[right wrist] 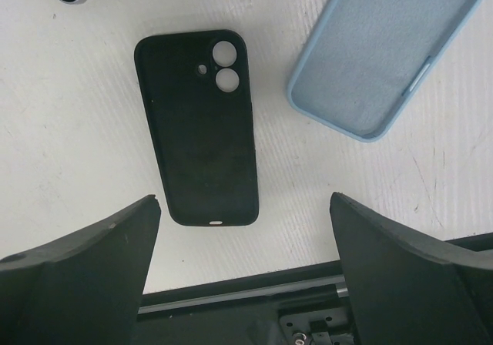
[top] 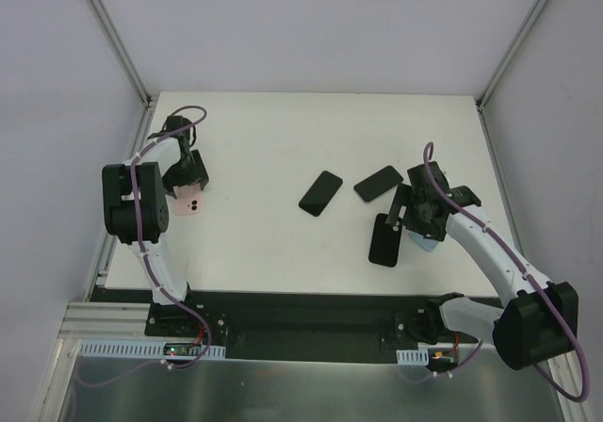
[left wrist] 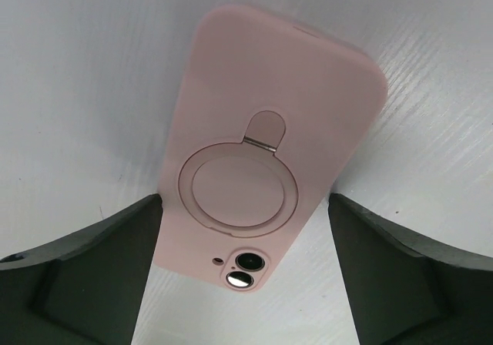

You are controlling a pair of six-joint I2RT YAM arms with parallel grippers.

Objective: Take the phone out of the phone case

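Note:
A pink phone case [left wrist: 262, 75] with a ring stand and camera cutouts, back facing up, lies at the table's left [top: 187, 202]. My left gripper is part open around it, fingertips at both long sides; whether they press on it I cannot tell. My right gripper stands open above an empty black case [right wrist: 202, 152] on the right, beside an empty light blue case [right wrist: 385, 52].
Two dark phones [top: 320, 192] [top: 378, 183] lie in the middle and right of the white table. The centre-left and back of the table are clear.

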